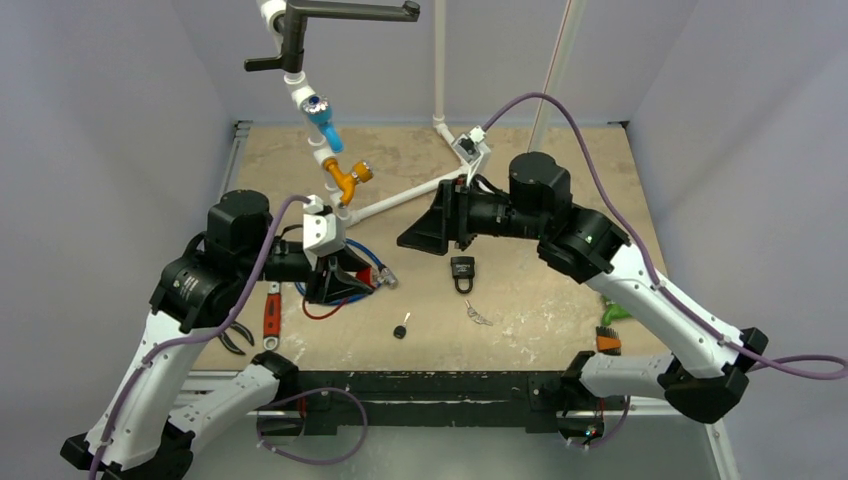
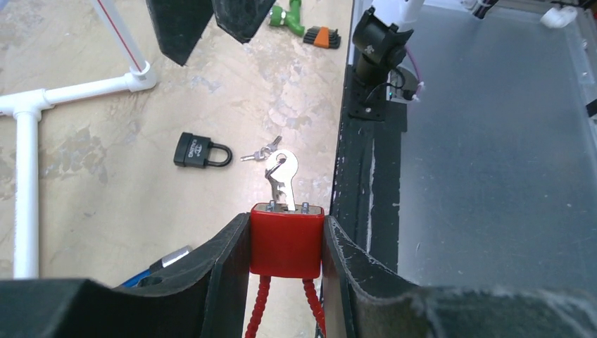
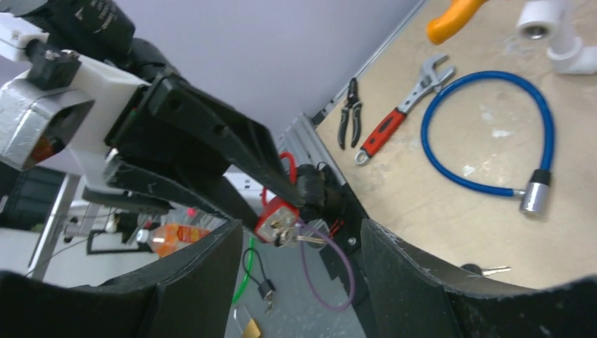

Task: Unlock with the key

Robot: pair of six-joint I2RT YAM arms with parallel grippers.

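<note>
A red padlock (image 2: 286, 243) is gripped between the fingers of my left gripper (image 1: 362, 278), its red shackle pointing down in the left wrist view. A silver key (image 2: 282, 169) sticks out of the lock's keyhole end, with a second key hanging from its ring. My right gripper (image 1: 424, 238) is open over the middle of the table, apart from the lock and key. In the right wrist view its fingers (image 3: 186, 282) are spread with nothing held; the key and red lock appear beyond them.
On the table lie a black padlock (image 1: 463, 271), a small bunch of keys (image 1: 478, 314) and a black-headed key (image 1: 400, 330). A blue cable lock (image 3: 486, 187), wrench (image 3: 384, 130) and pliers (image 3: 350, 116) are on the left. White pipes (image 1: 405, 195) cross the back.
</note>
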